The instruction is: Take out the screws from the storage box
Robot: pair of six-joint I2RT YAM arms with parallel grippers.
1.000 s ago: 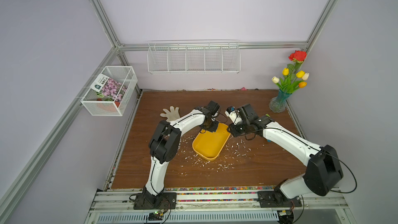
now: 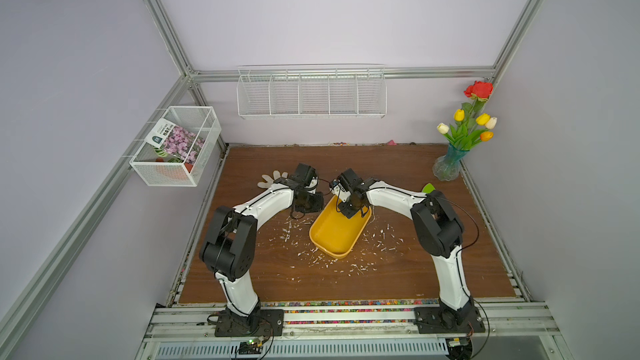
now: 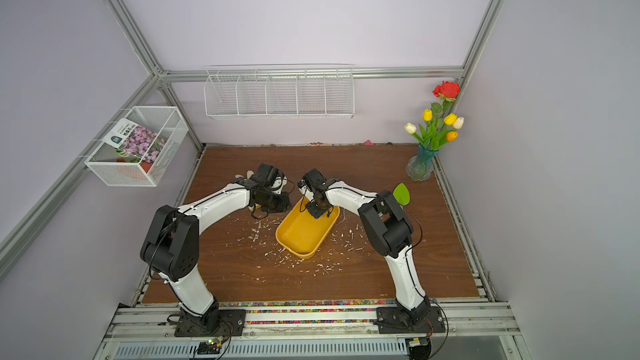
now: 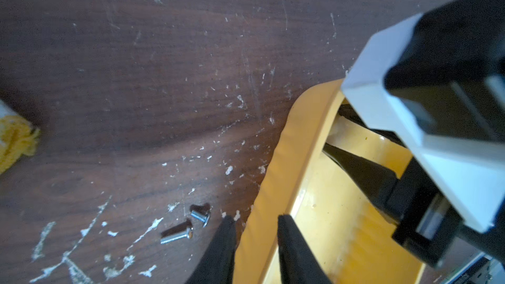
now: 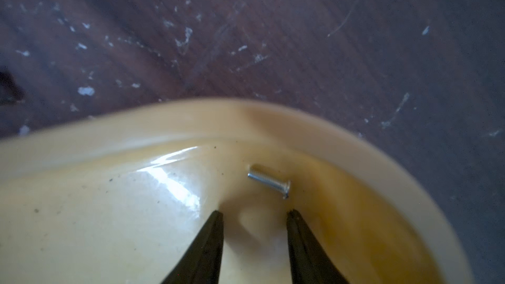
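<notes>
The storage box is a yellow tray (image 2: 336,233) in the middle of the table. One silver screw (image 5: 269,181) lies inside it, near a rounded end in the right wrist view. Over that end, my right gripper stands open, its fingertips just short of the screw and nothing between them. My left gripper is parted above the box's side rim, with nothing seen between its fingers. Two screws, a longer one (image 4: 176,235) and a shorter one (image 4: 200,215), lie on the table outside the box, to the left of the left gripper in its wrist view.
A glove (image 2: 272,178) lies behind the left arm. A green leaf-shaped object (image 3: 401,194) and a flower vase (image 2: 447,165) stand at the right. White scuffs dot the table around the box. The two wrists are close together over the box's far end.
The left arm has drawn back leftward from over the box to its left side. The right arm has swung left, from beside the box to above its far end.
</notes>
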